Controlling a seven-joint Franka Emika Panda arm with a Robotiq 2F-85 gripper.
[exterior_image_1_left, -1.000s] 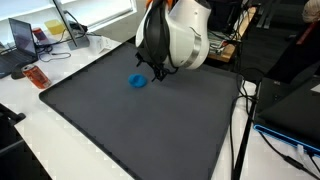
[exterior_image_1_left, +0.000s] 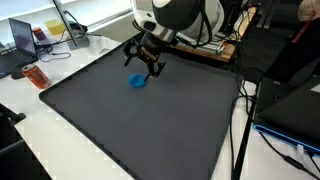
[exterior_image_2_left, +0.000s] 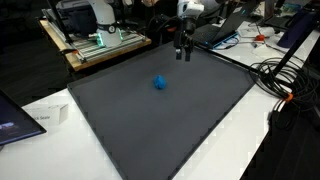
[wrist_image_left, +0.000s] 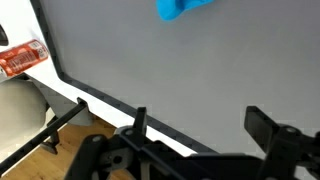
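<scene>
A small blue object (exterior_image_1_left: 137, 80) lies on the dark tabletop, and its exact kind is too small to make out. In exterior view 2 the same blue object (exterior_image_2_left: 159, 82) sits alone near the table's middle. My gripper (exterior_image_1_left: 142, 64) stands open close behind and above it in exterior view 1, with the two black fingers spread apart. From the other side, the gripper (exterior_image_2_left: 183, 51) appears near the table's far edge, clear of the object. Only bare tabletop shows between the fingertips in the wrist view; the blue object (wrist_image_left: 178, 8) is cut by the top edge.
The dark tabletop (exterior_image_1_left: 150, 120) is broadly free around the blue object. A red-orange container (exterior_image_1_left: 36, 76) stands off the table's left side, near a laptop (exterior_image_1_left: 25, 38). Cables (exterior_image_2_left: 285, 85) lie beyond the table's edge in exterior view 2.
My gripper has shifted left and turned, so both spread fingers now show in exterior view 1. The blue object rests in about the same place.
</scene>
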